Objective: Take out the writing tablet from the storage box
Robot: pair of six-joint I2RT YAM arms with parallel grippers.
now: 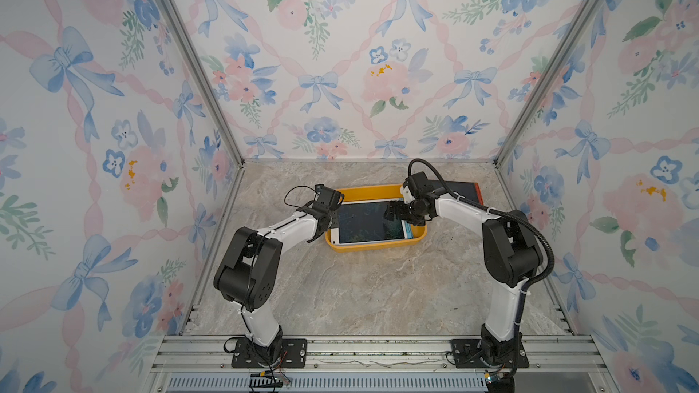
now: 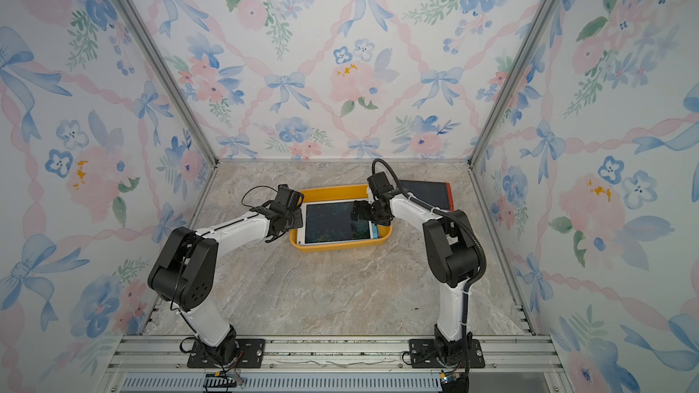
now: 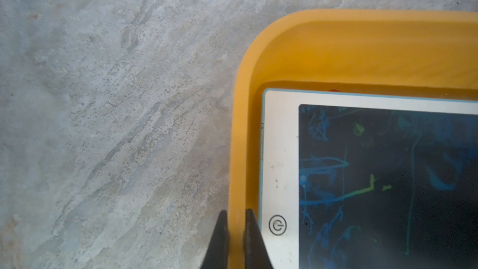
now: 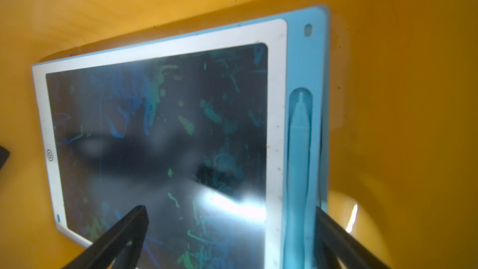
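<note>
The writing tablet point(image 4: 164, 134), with a white frame, dark screen and blue pen strip, lies inside the yellow storage box point(image 1: 378, 193). In the left wrist view, the box's left rim passes between the fingers of my left gripper, shut on that rim with the tablet's white edge just to its right. My right gripper stands open over the tablet's right part. One finger point(image 4: 122, 239) is above the screen, and the other finger point(image 4: 338, 241) is by the outer side of the blue strip; whether they touch it I cannot tell.
A dark board point(image 1: 464, 190) with an orange-red edge lies at the back right, behind the right arm. The grey marbled table point(image 1: 378, 284) is clear in front of the box. Patterned walls enclose the sides and back.
</note>
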